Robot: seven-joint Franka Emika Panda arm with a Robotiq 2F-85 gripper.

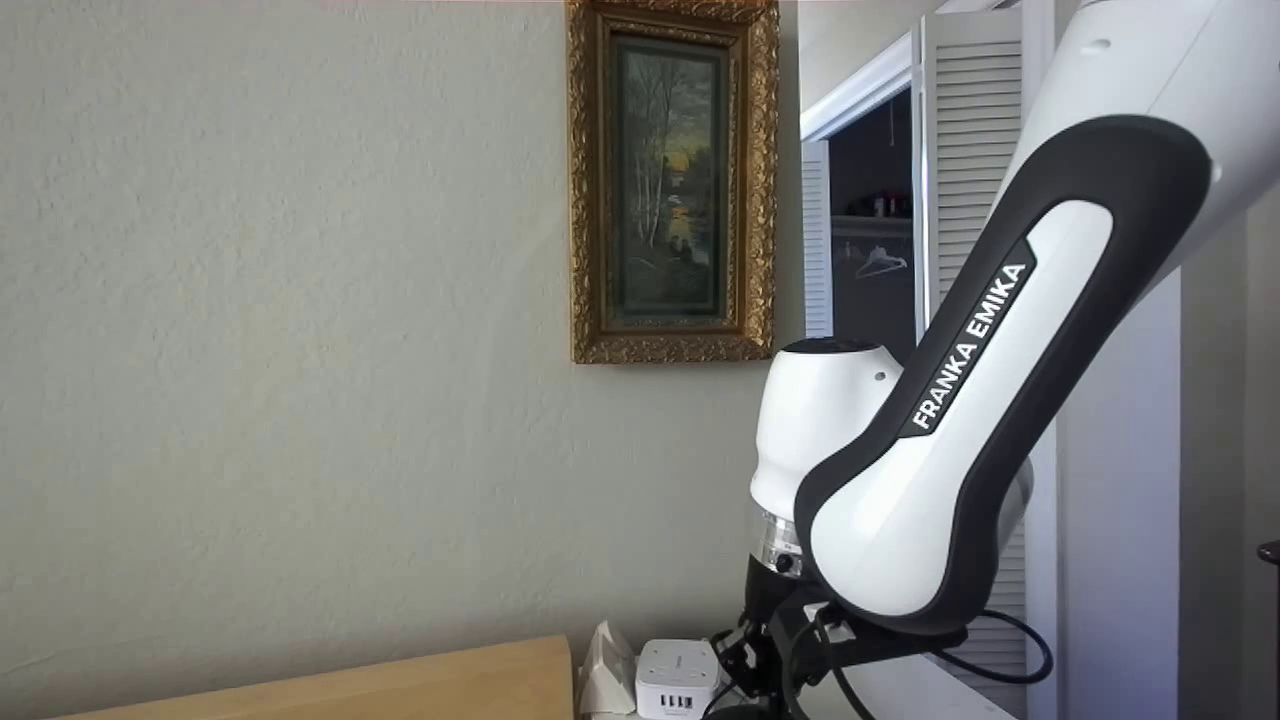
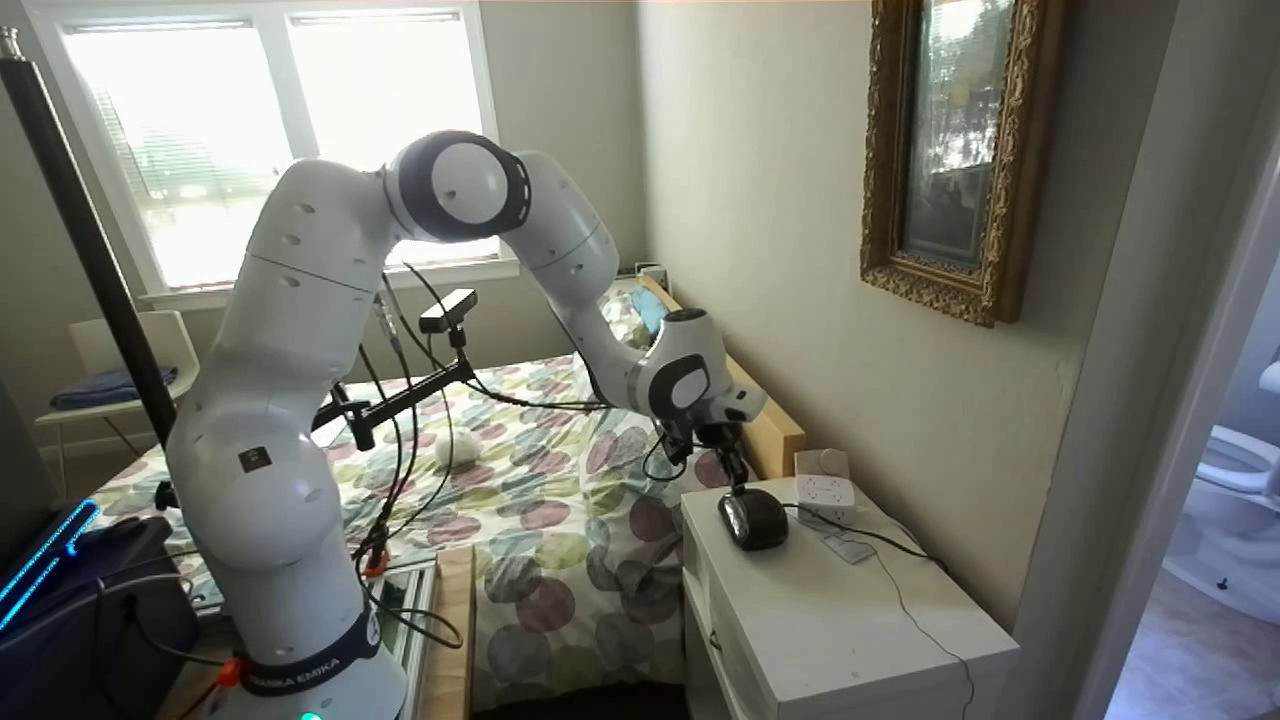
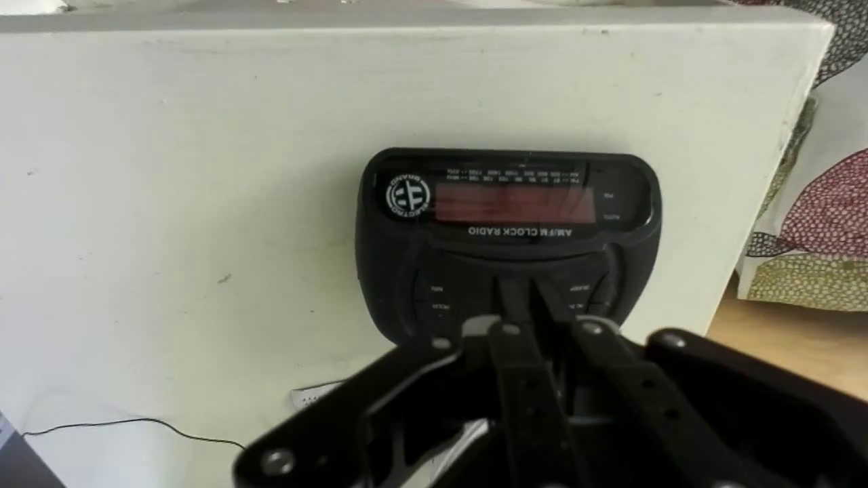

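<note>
A black AM/FM clock radio (image 3: 516,191) lies on the white dresser (image 3: 203,187), its red display strip unlit. In the wrist view my gripper is over the radio's button side, fingertips close together with a narrow gap and nothing visible between them. Whether the tips touch the radio I cannot tell. Exterior view 2 has the gripper (image 2: 734,476) pointing down at the radio (image 2: 753,518) near the dresser's bed-side edge. Only the upper gripper (image 1: 746,672) shows clearly in exterior view 1; its tips are hard to make out low in the frame.
A white power hub (image 2: 825,492) stands behind the radio near the wall, with a black cord (image 2: 882,536) trailing across the dresser. The bed (image 2: 564,540) and wooden headboard (image 2: 768,426) adjoin it. The dresser's near top (image 2: 852,648) is mostly clear.
</note>
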